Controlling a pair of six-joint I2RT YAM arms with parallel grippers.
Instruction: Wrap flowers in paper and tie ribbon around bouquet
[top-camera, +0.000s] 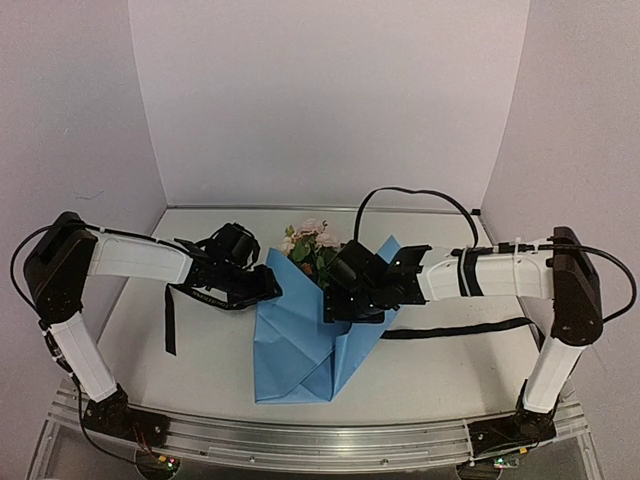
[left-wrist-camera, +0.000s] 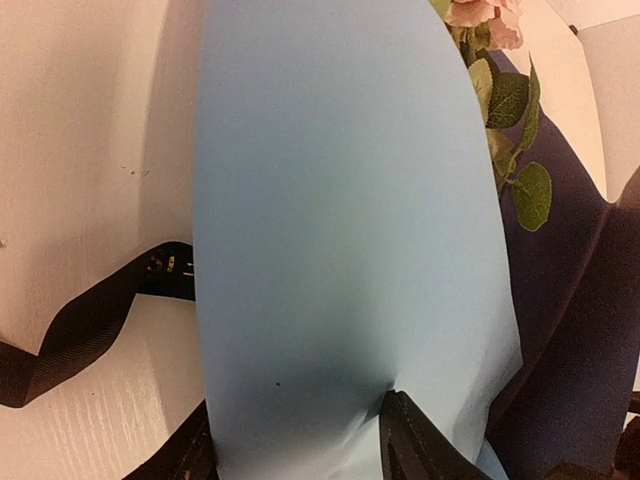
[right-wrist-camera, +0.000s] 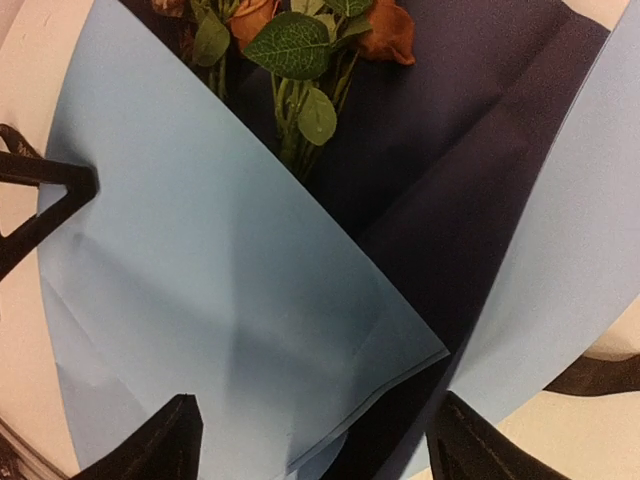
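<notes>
Blue wrapping paper (top-camera: 292, 350), dark on its inner face, lies folded around the fake flowers (top-camera: 311, 236), whose pink blooms and green leaves stick out at the top. In the right wrist view, orange blooms (right-wrist-camera: 385, 32) and stems rest on the dark inner side, between two blue flaps. My left gripper (top-camera: 268, 286) is at the paper's left edge, fingers spread with the blue flap (left-wrist-camera: 340, 200) between and below them. Over the right flap is my right gripper (top-camera: 353, 312), its fingers (right-wrist-camera: 165, 440) wide apart. A black ribbon (top-camera: 460, 330) reaches out on both sides; its middle is hidden.
The ribbon's left end (top-camera: 170, 325) lies bent on the white table (top-camera: 450, 375). Bare table shows at both sides of the paper. Walls stand at the back and both sides, and a metal rail (top-camera: 320, 432) runs along the front.
</notes>
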